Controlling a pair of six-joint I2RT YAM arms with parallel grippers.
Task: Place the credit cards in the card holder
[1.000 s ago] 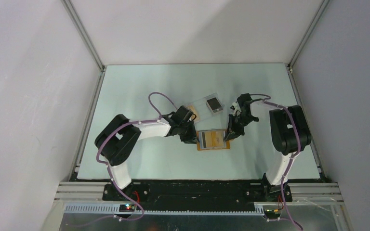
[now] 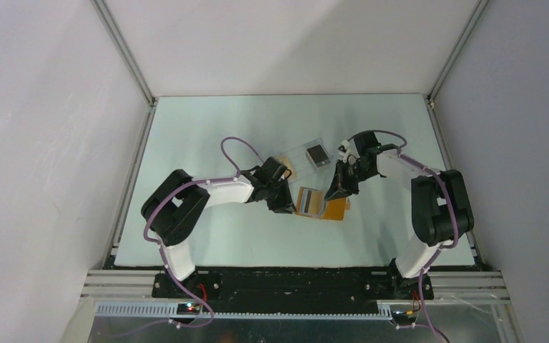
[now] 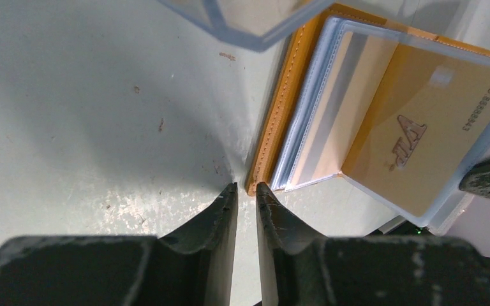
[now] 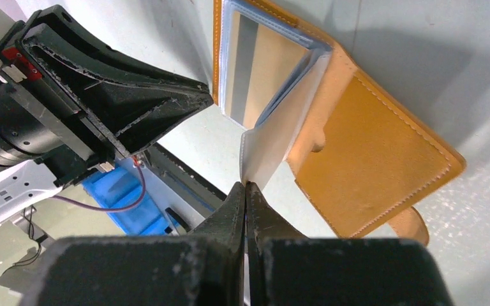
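Note:
The orange card holder point(image 2: 336, 210) lies open mid-table, with clear sleeves inside. My left gripper is shut on its corner, the fingertips nearly together there. A gold card point(image 3: 446, 105) with lettering sits in a raised clear sleeve, and a striped card point(image 4: 247, 73) lies flat in the part beneath. At that raised sleeve's free edge is my right gripper, shut on the thin plastic. In the top view the right gripper point(image 2: 327, 199) stands over the holder's middle. The holder's bare orange cover point(image 4: 376, 156) shows at the right.
Behind the holder is a clear tray point(image 2: 302, 156) with a gold card point(image 2: 286, 168) and a dark-centred card point(image 2: 317, 155) in it. Its edge point(image 3: 255, 41) comes close to the holder's left side. The front of the table is free.
The right gripper has moved left over the holder, lifting and folding the sleeve leftward, so more orange cover shows. The holder has turned slightly. The left arm has stayed put.

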